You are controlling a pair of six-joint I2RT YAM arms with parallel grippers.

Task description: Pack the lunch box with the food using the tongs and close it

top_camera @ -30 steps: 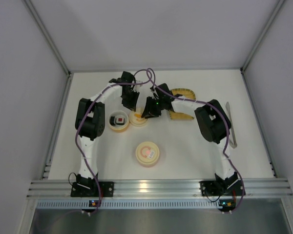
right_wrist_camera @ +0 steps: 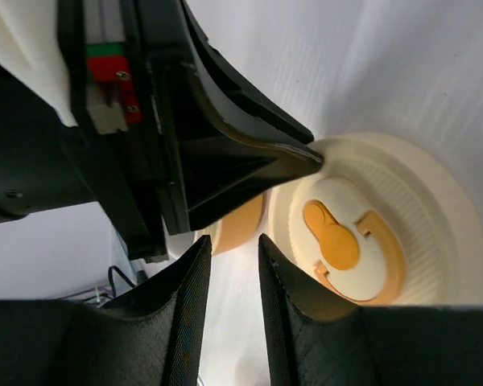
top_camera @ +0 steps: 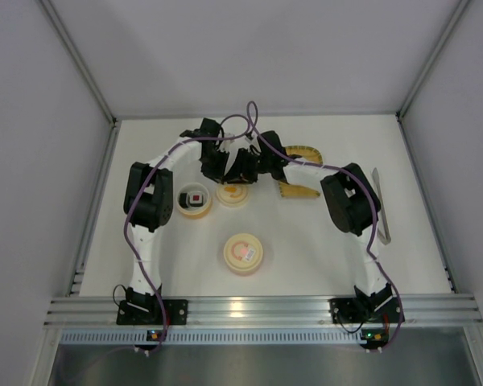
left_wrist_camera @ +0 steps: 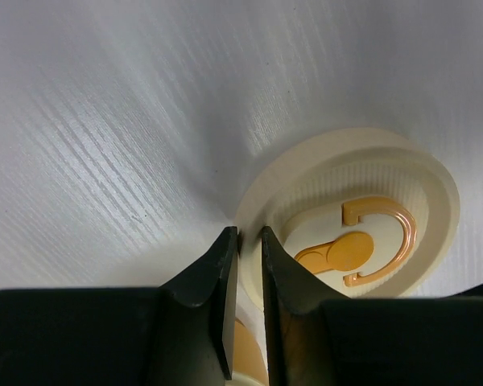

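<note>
In the top view, a round cream lid (top_camera: 233,194) with an orange latch lies just right of the open round lunch box (top_camera: 194,201), which holds dark pieces and a red-topped one. My left gripper is shut on the lid's rim; the lid's latch (left_wrist_camera: 352,251) faces up in the left wrist view. Next to the lid, my right gripper has a narrow gap between its fingers, and nothing shows in it. Beyond that gap, the left gripper's dark fingers (right_wrist_camera: 274,161) meet the lid's rim (right_wrist_camera: 459,209).
Another round box (top_camera: 243,253), its lid on, stands nearer the front. A yellow tray (top_camera: 300,191) sits behind the right arm. Long utensils (top_camera: 381,205) lie at the far right. Both arms crowd the space around the lid; the front right is bare.
The lid has shifted slightly to the right, away from the open box. My right gripper has drawn back from its right edge, up and toward the rear. The left arm looks almost unchanged.
</note>
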